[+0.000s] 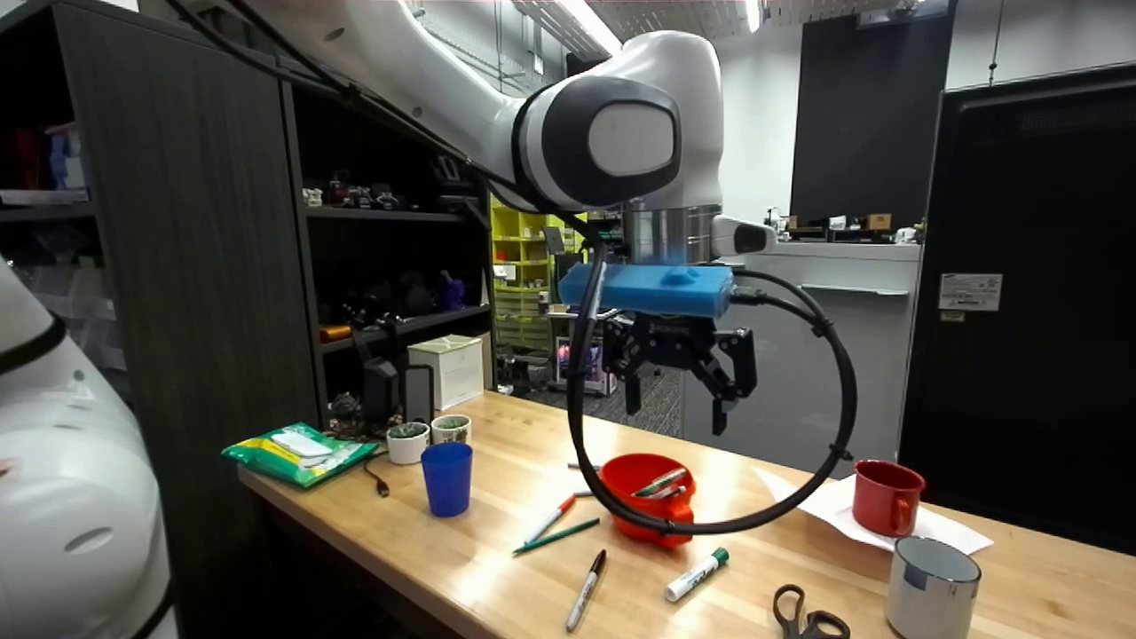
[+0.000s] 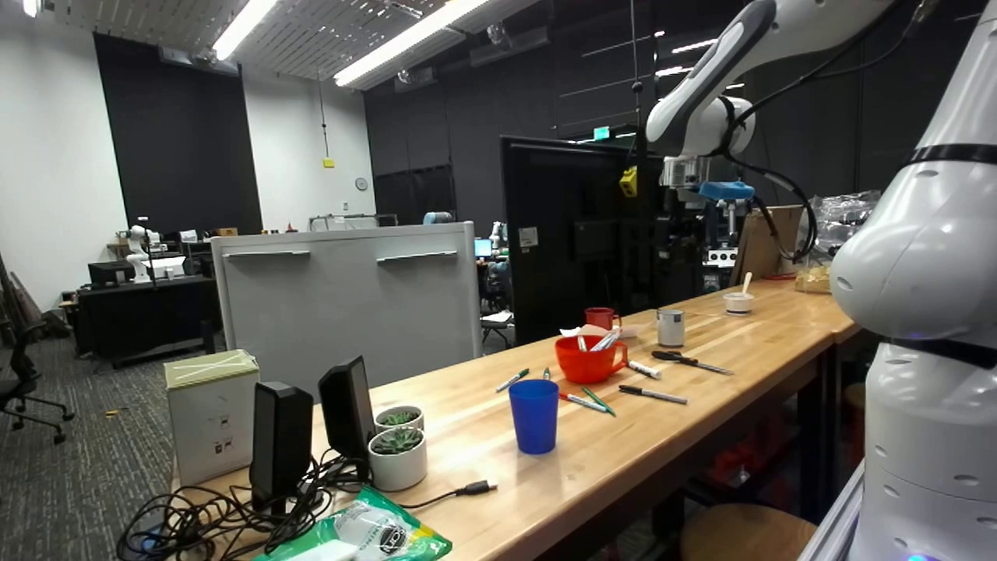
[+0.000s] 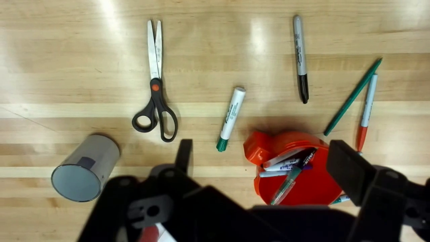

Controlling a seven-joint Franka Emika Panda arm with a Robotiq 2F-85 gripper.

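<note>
High over the table hangs my gripper, open, with nothing between its fingers. Below it stands an orange-red cup with several markers in it; in the wrist view the right finger covers part of this cup. A white marker with a green cap lies on the wood beside the cup's handle. Farther off lie a grey marker with a black cap, a green pen and a red-capped marker.
Black-handled scissors and a grey metal mug are to the left in the wrist view. A red mug sits on white paper. A blue cup, small potted plants and a green bag occupy the other end.
</note>
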